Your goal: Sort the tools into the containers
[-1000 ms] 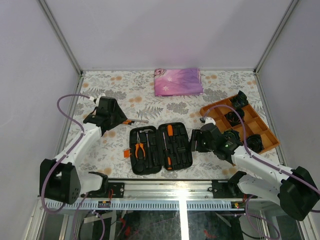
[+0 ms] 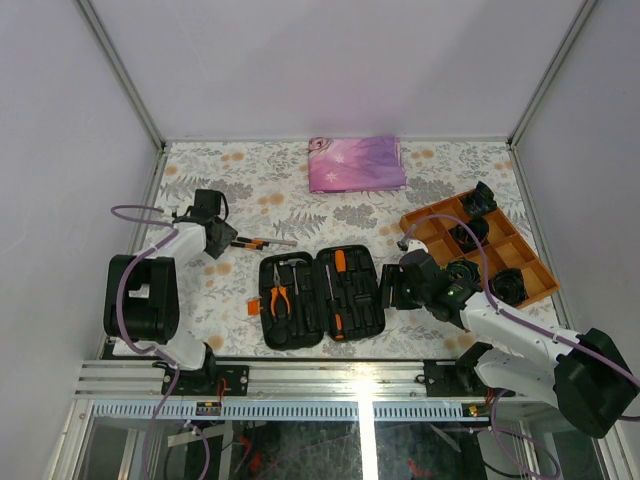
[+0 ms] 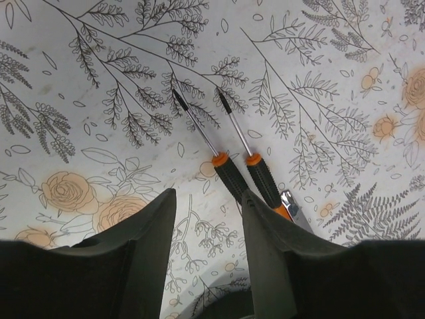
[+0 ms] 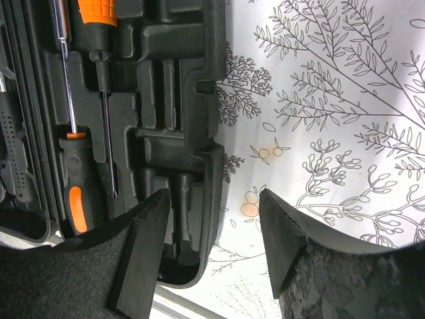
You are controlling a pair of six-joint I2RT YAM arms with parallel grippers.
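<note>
Two small screwdrivers (image 3: 229,176) with black-and-orange handles lie side by side on the floral cloth. A metal-ended tool (image 3: 292,206) shows by their handle ends, partly hidden. Above them my left gripper is part open, its fingers apart with nothing held; one fingertip overlaps a handle in the left wrist view. The open black toolbox (image 2: 320,251) holds pliers (image 2: 281,295), a hammer (image 2: 295,263) and more screwdrivers (image 4: 80,173). Beside its right edge, my right gripper hangs with parted, empty fingers.
On the right stands an orange-brown divided tray (image 2: 537,272) with black cable coils (image 2: 509,287) in it. A folded purple cloth (image 2: 356,164) lies at the back. Something small and orange (image 2: 253,307) sits at the toolbox's left edge. Centre-back cloth is free.
My left arm has drawn back toward the left, its gripper now lower over the cloth at the screwdrivers' left side, uncovering more of them. The right arm looks unmoved.
</note>
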